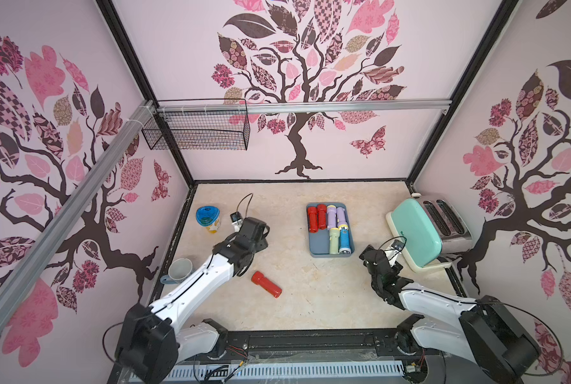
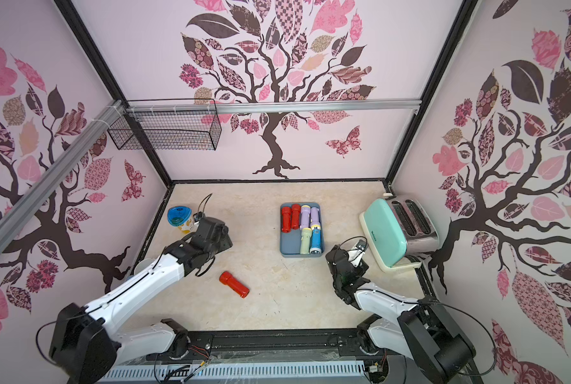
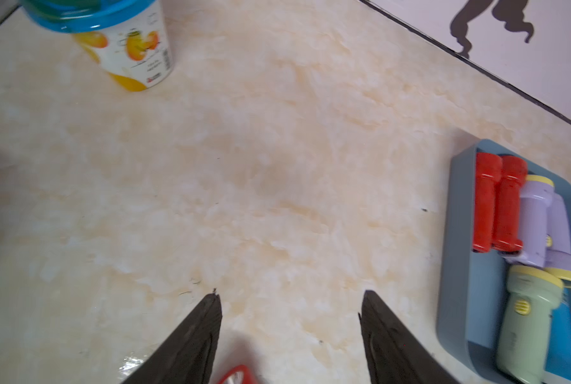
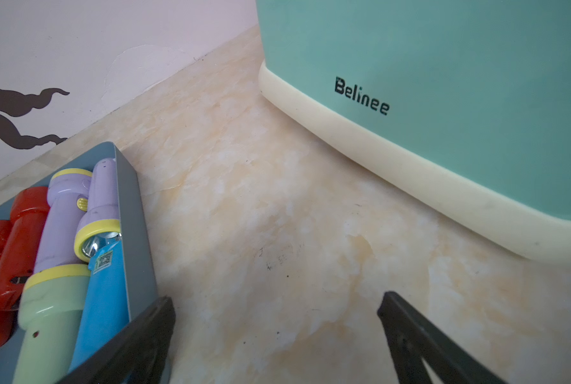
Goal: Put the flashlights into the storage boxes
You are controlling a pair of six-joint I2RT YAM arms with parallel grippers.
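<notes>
One red flashlight point(image 1: 266, 284) lies on the table, in front of my left gripper; only its red end point(image 3: 237, 375) shows at the bottom of the left wrist view. The grey-blue storage box point(image 1: 321, 254) stands at mid-table, holding two red flashlights point(image 3: 496, 201), two lilac ones point(image 3: 532, 220), a pale green one point(image 3: 524, 332) and a blue one point(image 4: 103, 300). My left gripper hovers over bare table left of the box, its fingers apart and empty. Right of the box, my right gripper is open with nothing between its fingers.
A mint-green toaster point(image 1: 416, 231) stands at the right edge. At the left are a blue-lidded cup point(image 1: 207, 219) and a mug point(image 1: 180, 270) close to the left arm. Above the back left hangs a wire basket point(image 1: 202, 131). The front middle of the table is clear.
</notes>
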